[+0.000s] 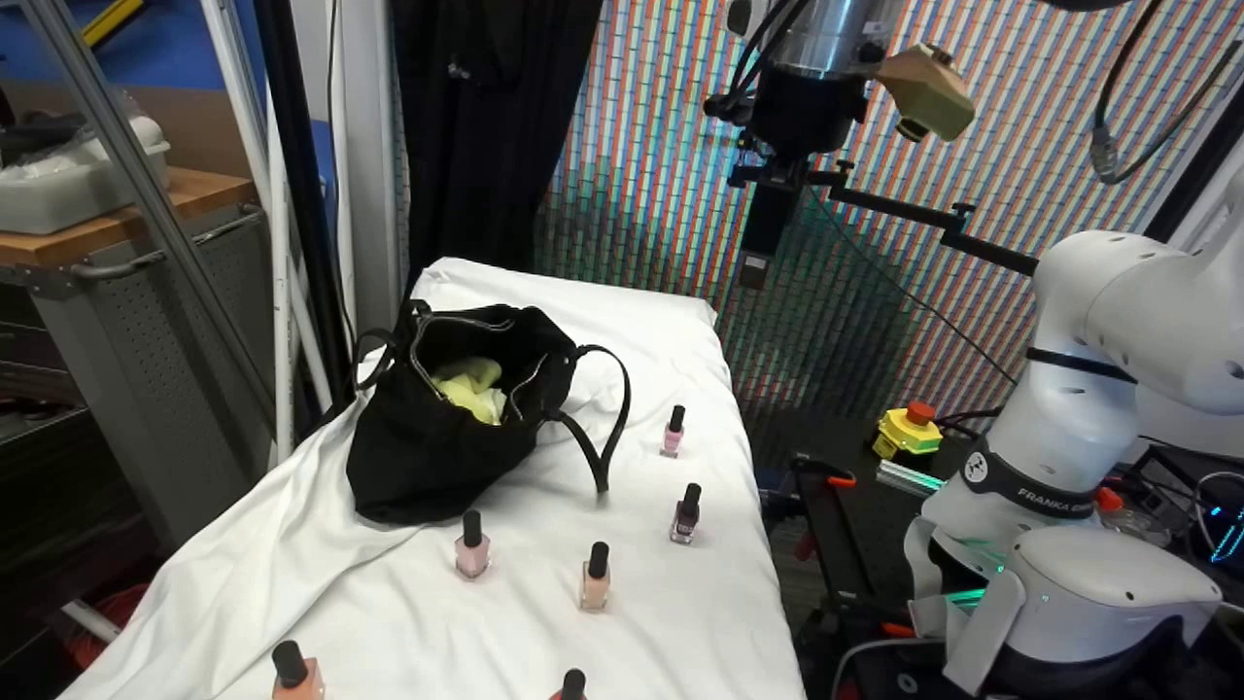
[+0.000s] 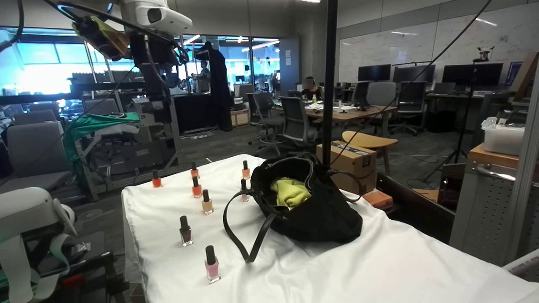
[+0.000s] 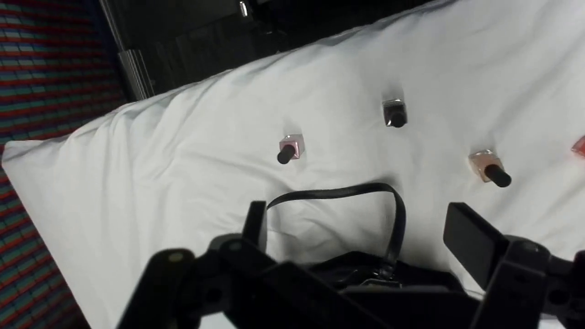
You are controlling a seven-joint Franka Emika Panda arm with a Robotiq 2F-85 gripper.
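My gripper is open and empty, held high above the white-covered table; in exterior view 1 it hangs near the top. On the cloth stands a black bag (image 1: 449, 461), its mouth open and yellow-green cloth (image 2: 290, 192) inside. One of its straps (image 3: 340, 192) loops out between my fingers as seen from the wrist, lying well below them. Several nail polish bottles stand upright beside the bag: a pink one (image 3: 291, 147), a dark one (image 3: 395, 113), a peach one (image 3: 486, 166), a pale pink one (image 1: 472, 554), and red or orange ones (image 2: 196, 189) farther along.
White cloth (image 1: 630, 315) covers the table, wrinkled and bare at the end beyond the bag. The robot's base and a yellow emergency stop (image 1: 907, 434) are off one long side. A grey cabinet (image 1: 152, 338) stands off the other.
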